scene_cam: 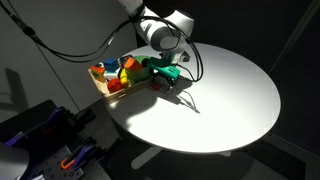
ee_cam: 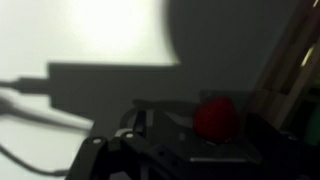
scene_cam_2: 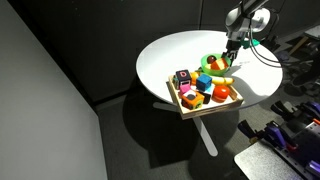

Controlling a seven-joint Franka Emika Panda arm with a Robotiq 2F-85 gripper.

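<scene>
A round red object (ee_cam: 216, 119) shows in the wrist view, close to the right finger of my gripper. The gripper is open, low over the white table, and dark shadow blurs what lies around its fingertips. In exterior view 1 a small red patch (scene_cam: 156, 86) is visible just under the gripper (scene_cam: 158, 78), beside the tray. Whether the red object lies fully between the fingers, I cannot tell.
Left of the gripper stands a wooden tray (scene_cam: 117, 95) filled with several colourful blocks and toy pieces. A green bowl (scene_cam_2: 204, 62) with an orange piece sits behind the tray in exterior view 2. The right part of the round white table (scene_cam: 240, 100) is clear.
</scene>
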